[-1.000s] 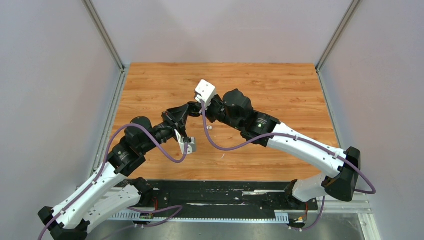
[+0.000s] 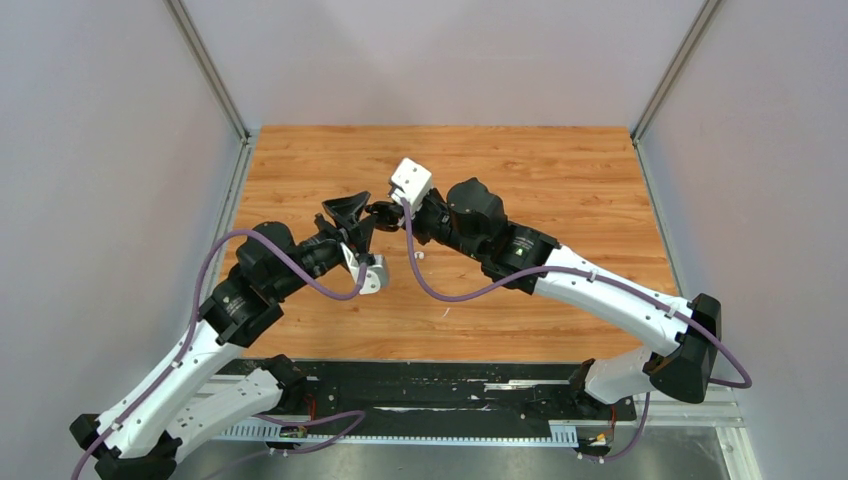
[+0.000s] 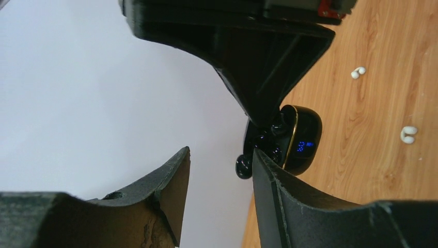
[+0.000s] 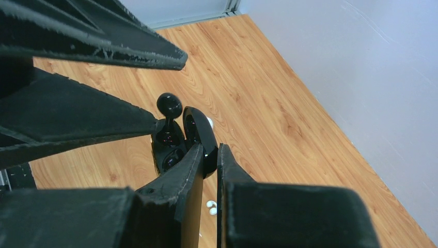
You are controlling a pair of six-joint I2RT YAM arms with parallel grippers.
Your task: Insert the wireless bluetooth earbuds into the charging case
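The black charging case (image 4: 166,150), lid up, is held off the table by my right gripper, shut on it. In the left wrist view the case (image 3: 306,135) shows lit blue digits. The black earbud (image 4: 169,105) stands out of the case's upper hollow, its round end raised and its stem pointing inward; it is not seated. My left gripper is open, its fingers apart on either side. The earbud (image 3: 244,167) lies close by the tip of one left finger (image 3: 268,181); contact is unclear. Glare blurs the lower hollow's contents.
White earbuds lie on the wooden table below, one (image 3: 358,72) farther off and another (image 3: 408,135) nearer. Both grippers meet above the table's middle left (image 2: 380,215), crowding each other. Much of the table's right side is bare.
The left gripper has opened and shifted back and up-left from the case. The right arm is still.
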